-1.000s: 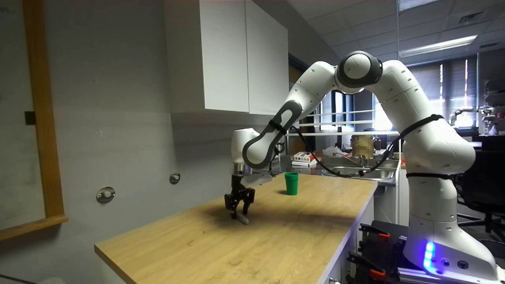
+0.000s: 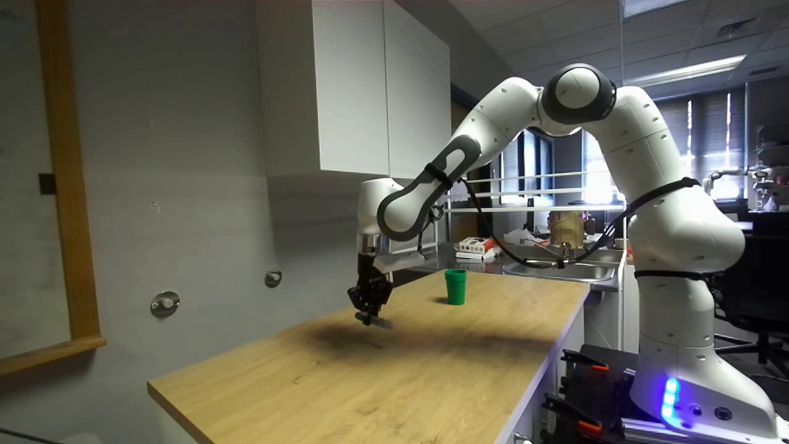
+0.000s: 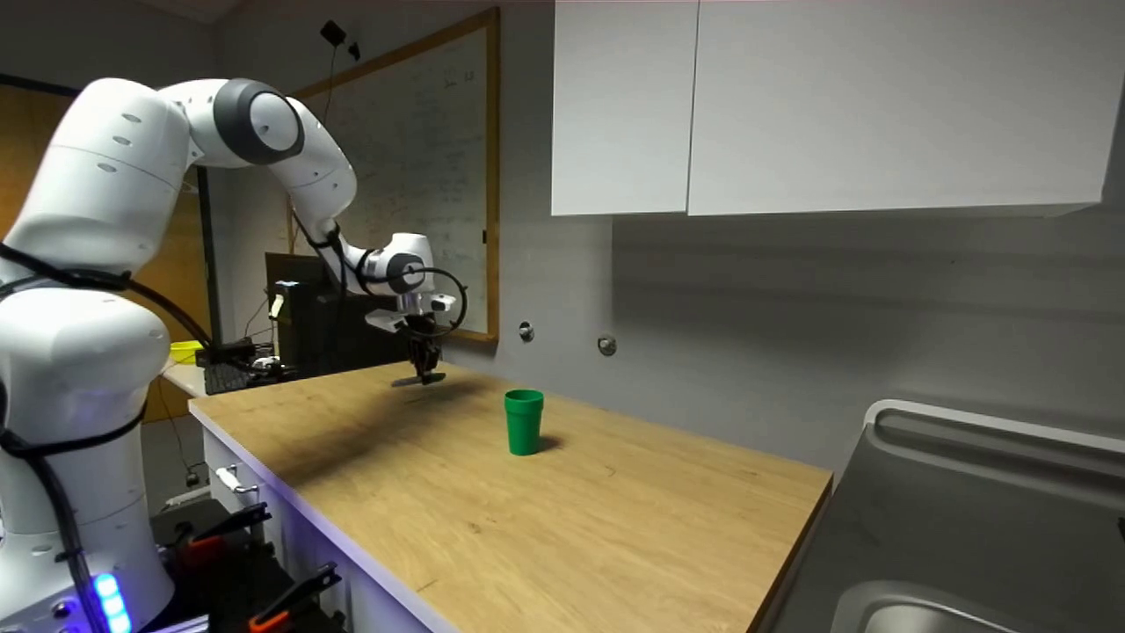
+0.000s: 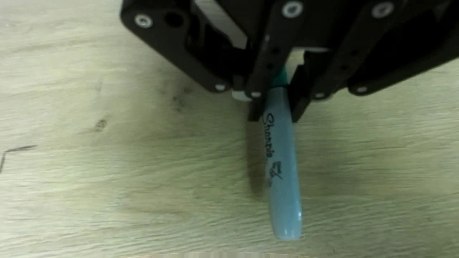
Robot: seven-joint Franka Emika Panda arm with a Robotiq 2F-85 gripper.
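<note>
A grey Sharpie marker (image 4: 282,172) with a green band is clamped between the fingers of my gripper, its long end sticking out toward the bottom of the wrist view. In exterior view 1 the gripper (image 2: 371,314) holds the marker (image 2: 374,320) roughly level, a little above the wooden tabletop. Exterior view 2 has the gripper (image 3: 426,374) near the table's far left part. A green cup (image 2: 455,287) stands upright on the table, apart from the gripper; in the other exterior view the cup (image 3: 524,422) is right of it and nearer the camera.
Apart from the cup, the wooden tabletop (image 3: 591,506) is clear. The wall runs along its back edge, with a white cabinet (image 2: 351,89) overhead. A metal sink (image 2: 566,271) lies beyond the cup's end of the table, with small boxes (image 2: 475,248) nearby.
My gripper has shut on the marker and risen; the marker was down at the tabletop a second ago and is now lifted clear. The cup has not moved.
</note>
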